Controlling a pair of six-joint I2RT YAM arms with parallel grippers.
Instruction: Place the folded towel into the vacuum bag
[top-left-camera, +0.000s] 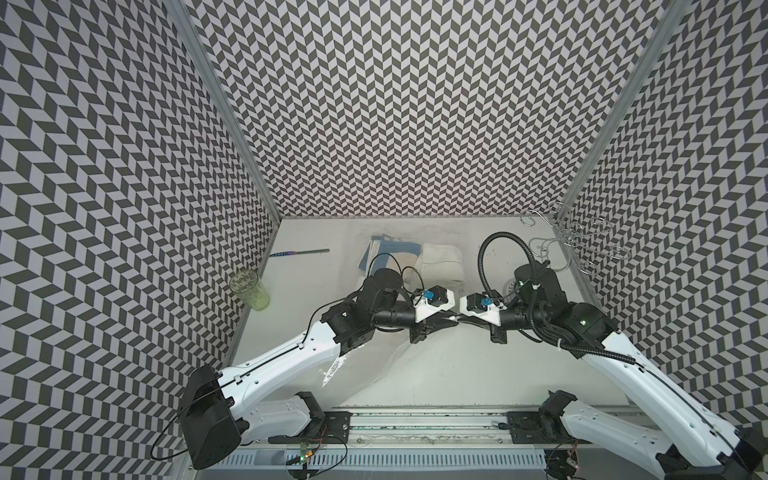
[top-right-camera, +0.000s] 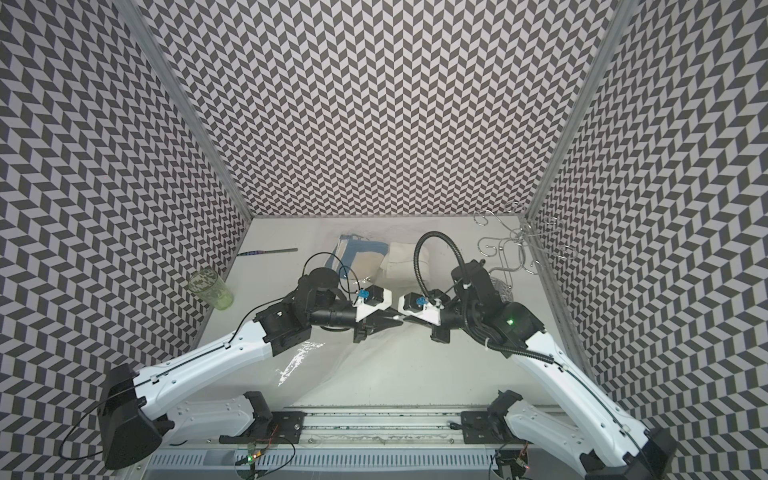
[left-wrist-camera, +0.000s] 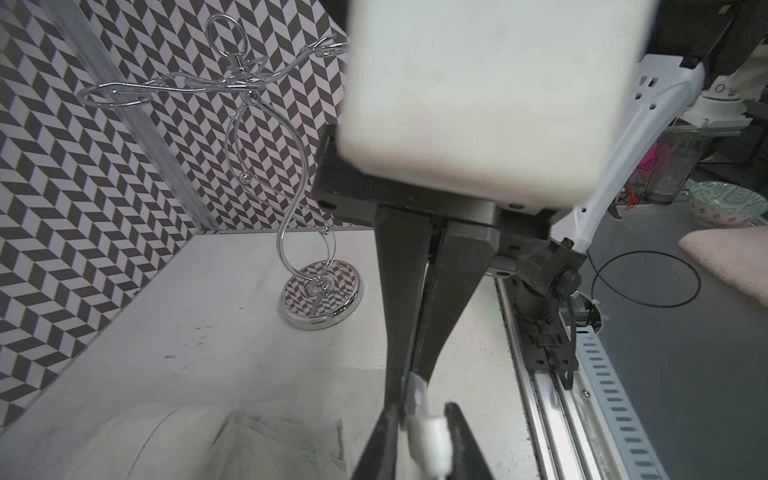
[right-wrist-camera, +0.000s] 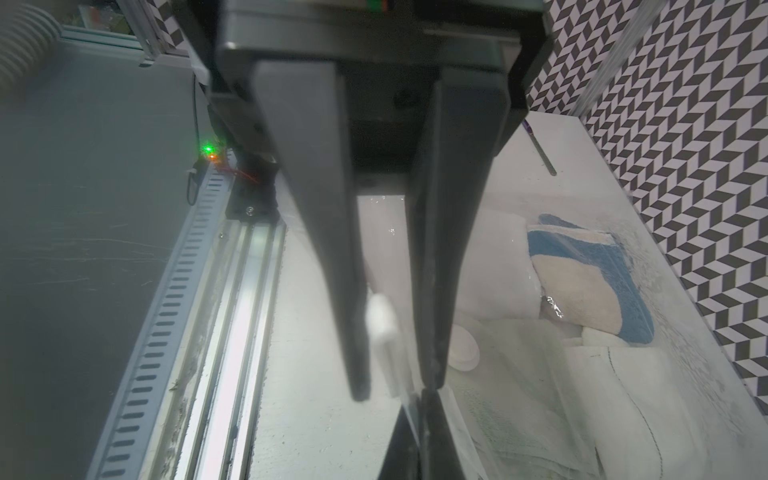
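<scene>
In the right wrist view, a clear vacuum bag (right-wrist-camera: 512, 384) with a round white valve (right-wrist-camera: 464, 349) lies across the table. A folded white towel (right-wrist-camera: 632, 400) and a blue-and-beige cloth (right-wrist-camera: 576, 280) rest where the plastic is; which layers are inside cannot be told. My right gripper is shut at a thin strip of clear plastic, apparently the bag's edge. Directly facing it, my left gripper has its fingers apart around a small white piece (left-wrist-camera: 432, 445), likely the bag's slider, and is not clamped on it.
A chrome hanger stand (left-wrist-camera: 320, 292) occupies the right end of the table. At the left are a green glass (top-left-camera: 252, 289) and a pen (top-left-camera: 299, 253). Open table shows in front of the grippers, up to the metal rail (top-left-camera: 424, 420).
</scene>
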